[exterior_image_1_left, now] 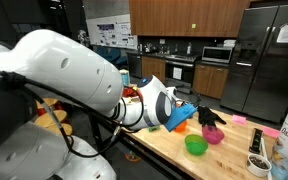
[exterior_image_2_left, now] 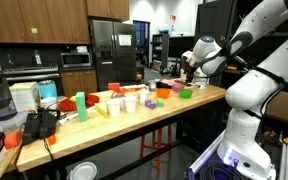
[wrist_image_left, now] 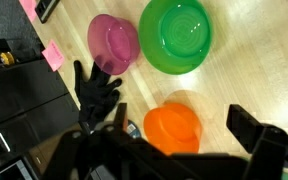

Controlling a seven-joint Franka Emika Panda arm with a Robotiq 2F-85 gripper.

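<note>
Below my gripper lies an orange bowl (wrist_image_left: 172, 124), partly covered in the wrist view by the left dark finger (wrist_image_left: 127, 152). The fingers stand wide apart, and nothing shows gripped between them. A green bowl (wrist_image_left: 176, 35) sits beyond the orange one, with a pink bowl (wrist_image_left: 113, 44) close beside it. Exterior view 1 has the green bowl (exterior_image_1_left: 196, 144) near the table's front edge and the pink bowl (exterior_image_1_left: 212, 133) behind it. There, the blue-marked end of the arm hides most of the orange bowl.
A black glove-like item (wrist_image_left: 95, 95) lies beside the pink bowl. Pink paper (exterior_image_1_left: 270, 131) and a black-rimmed container (exterior_image_1_left: 258, 164) are farther right. Several cups and coloured blocks crowd the table (exterior_image_2_left: 134, 134) on the other side. Bare wood shows around the green bowl.
</note>
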